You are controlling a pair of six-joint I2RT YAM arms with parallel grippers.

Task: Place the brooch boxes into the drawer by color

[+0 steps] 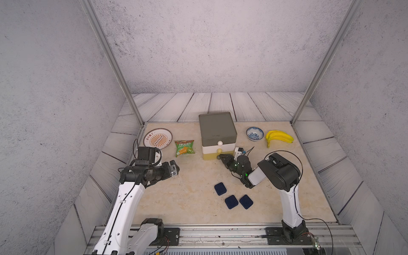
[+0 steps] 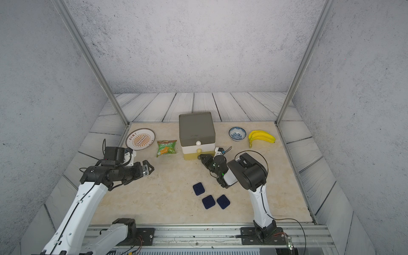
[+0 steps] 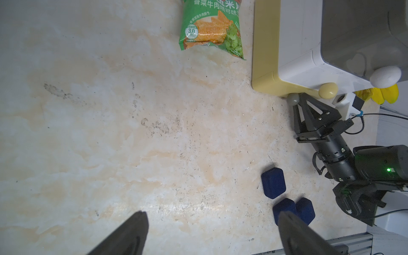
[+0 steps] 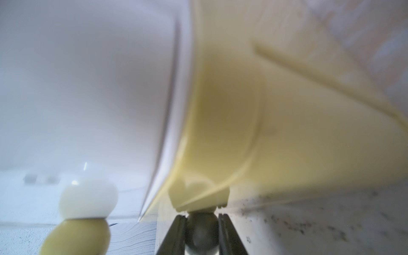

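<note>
Three dark blue boxes lie on the table's front middle: one alone (image 1: 220, 188), a second (image 1: 231, 201) and a third (image 1: 246, 201) close together. Behind them stands the drawer cabinet (image 1: 217, 127), with a grey top, white middle and yellow bottom drawer, all closed. My right gripper is at the bottom drawer, a finger on each side of its grey knob (image 4: 201, 240); whether they grip it I cannot tell. Over the left of the table, my left gripper is open, its blurred fingers (image 3: 127, 235) wide apart and empty.
A plate (image 1: 158, 139) and a green snack bag (image 1: 184, 148) are left of the cabinet. To its right sit a blue-patterned bowl (image 1: 255, 133) and bananas (image 1: 279, 136). The table's left front is clear.
</note>
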